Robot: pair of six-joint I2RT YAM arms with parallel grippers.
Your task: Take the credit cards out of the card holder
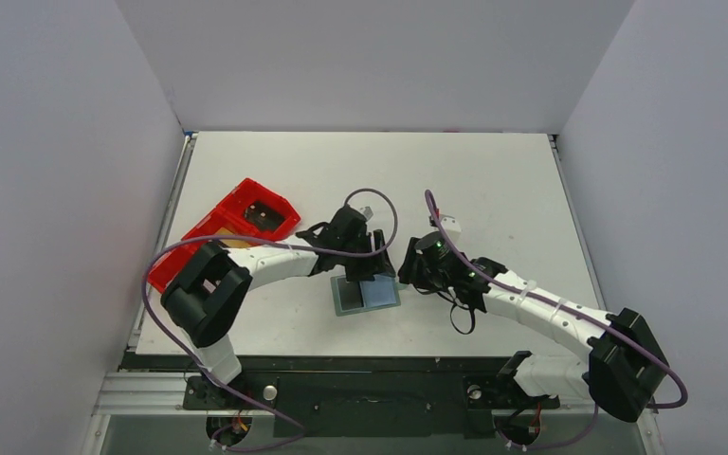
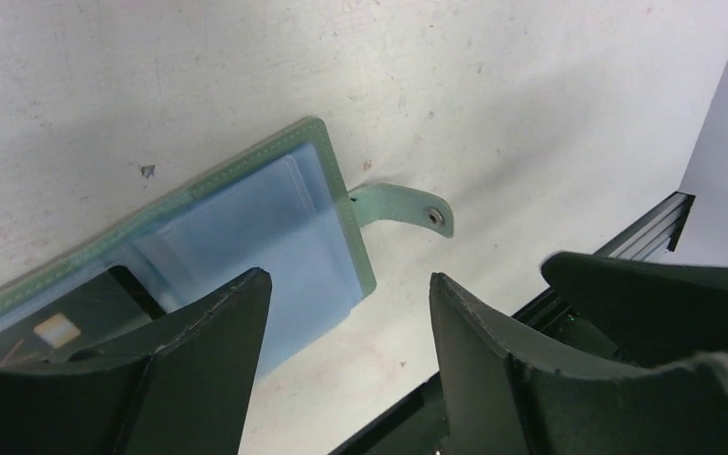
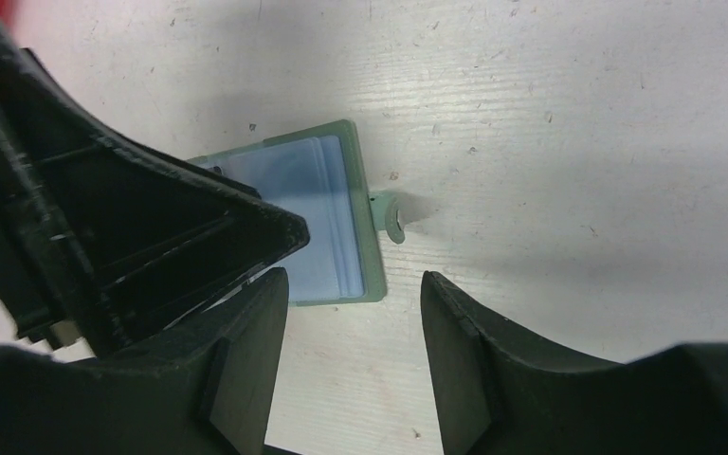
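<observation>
The green-edged card holder (image 1: 380, 292) lies spread flat on the table, with clear bluish pockets. In the left wrist view a dark card (image 2: 66, 327) shows in the holder's left pocket, while the near pocket (image 2: 275, 227) looks pale blue. A snap strap (image 2: 403, 207) sticks out from the holder's right edge. My left gripper is open above the holder's right part, nothing between its fingers. To the right of the holder, my right gripper also stands open and empty. In the right wrist view the left gripper's dark finger (image 3: 199, 223) covers part of the holder.
A red divided bin (image 1: 246, 196) at the left holds a dark item (image 1: 265, 216). The two grippers are close together by the holder. Behind them and to the right the white table (image 1: 379, 161) is clear.
</observation>
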